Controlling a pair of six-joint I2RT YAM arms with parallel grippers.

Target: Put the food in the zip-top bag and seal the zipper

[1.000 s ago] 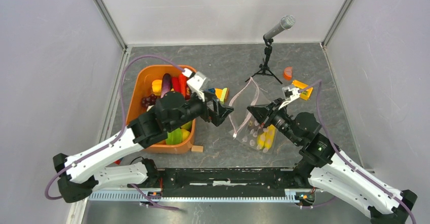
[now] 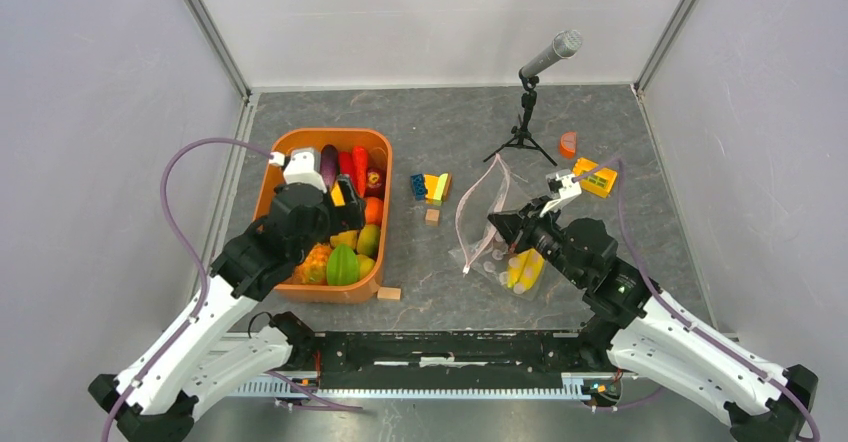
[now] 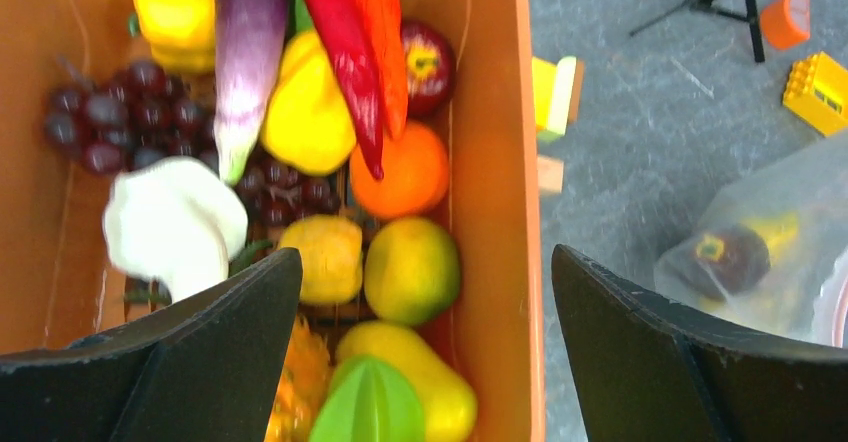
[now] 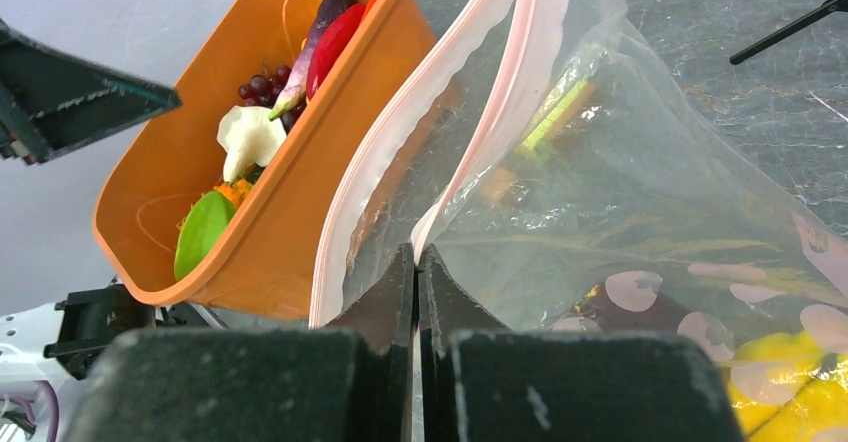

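The clear zip bag [image 2: 480, 222] with pink zipper lies right of centre, its mouth parted, with yellow food [image 4: 780, 382] inside. My right gripper is shut on the bag's zipper edge. My left gripper stands open above the orange bin [image 2: 385, 152], nothing between its fingers. In the bin are a red pepper [image 3: 340, 62], eggplant [image 3: 245, 52], grapes [image 3: 110, 112], an orange [image 3: 400, 172], a green-yellow fruit [image 3: 410, 267], a white mushroom [image 3: 165, 217] and other food.
Toy blocks [image 2: 437, 188] and small wooden pieces lie between bin and bag. A microphone on a tripod [image 2: 530, 112] stands at the back, with a yellow toy piece [image 2: 598, 182] to its right.
My left gripper has moved left, away from the bag and over the bin. The right arm and bag have shifted very slightly.
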